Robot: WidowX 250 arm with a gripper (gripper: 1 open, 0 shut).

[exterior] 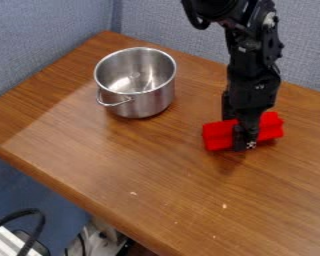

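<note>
My black gripper (244, 127) is lowered over a red bar-shaped object (215, 137) at the right middle of the wooden table. The fingers reach down around the middle of the red object, which is slightly angled. Whether they are closed on it is hard to tell from this view.
A steel pot (133, 95) with side handles stands at the upper left of the table, apart from the red object. The front and left of the tabletop are otherwise clear. Padded grey walls border the back, and cables lie beyond the lower-left edge.
</note>
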